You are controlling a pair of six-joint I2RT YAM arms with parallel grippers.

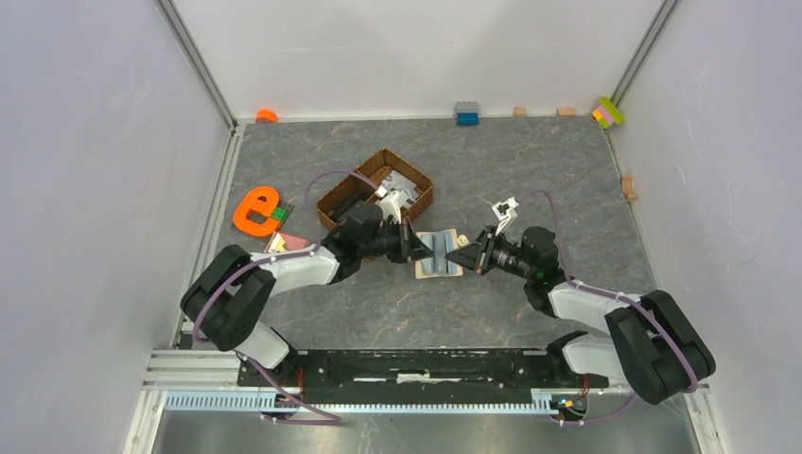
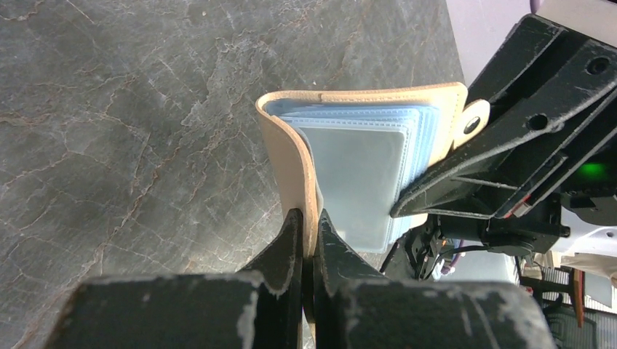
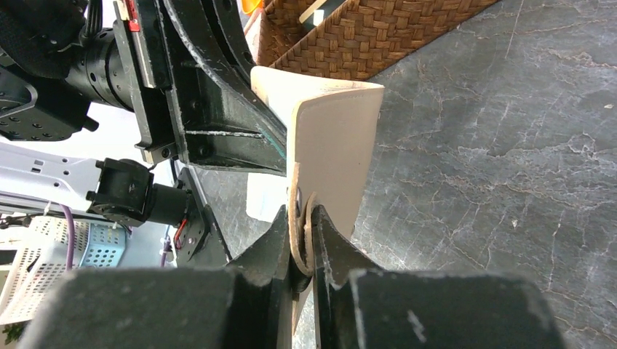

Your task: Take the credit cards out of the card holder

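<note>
A tan card holder hangs between both grippers above the middle of the table, part folded. Shut on its tan cover, in the left wrist view, is my left gripper. On the opposite side my right gripper is shut on the cover's edge, which curls between its fingertips. Pale blue clear sleeves show inside the card holder, with a snap tab on the far cover. The right wrist view has the plain outer side of the card holder. No separate credit card can be made out.
Behind the left gripper stands a brown woven basket with things in it. An orange letter-shaped piece and a small card-like picture lie at the left. The table's right and front are mostly clear.
</note>
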